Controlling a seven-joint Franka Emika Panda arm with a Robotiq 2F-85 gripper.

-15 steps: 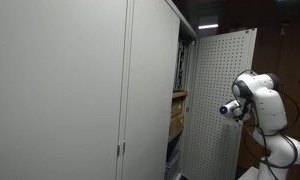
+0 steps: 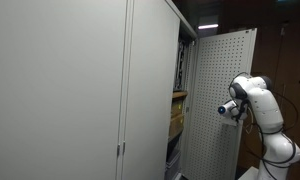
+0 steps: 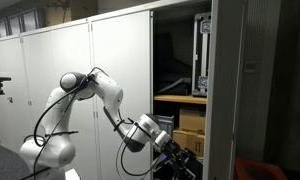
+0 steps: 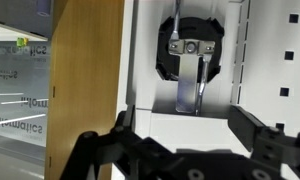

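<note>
In the wrist view my gripper is open, its two dark fingers wide apart at the bottom, with nothing between them. Beyond them is the open cabinet door (image 4: 165, 127), a pale panel carrying a lock mechanism (image 4: 193, 47) with metal rods over a round black part. The first exterior view shows the same door (image 2: 211, 75), perforated on its inner side and standing open, with the arm (image 2: 262, 105) beside it. The gripper's fingers are hard to make out there. In the second exterior view the arm (image 3: 102, 90) reaches in front of the cabinet.
Brown boxes (image 3: 191, 122) sit on the shelves inside the open cabinet, under a wooden shelf (image 3: 180, 98). Grey closed doors (image 2: 60, 90) stand to the left. A wooden edge (image 4: 78, 75) runs along the left of the wrist view. Something red (image 3: 258, 170) lies low at the right.
</note>
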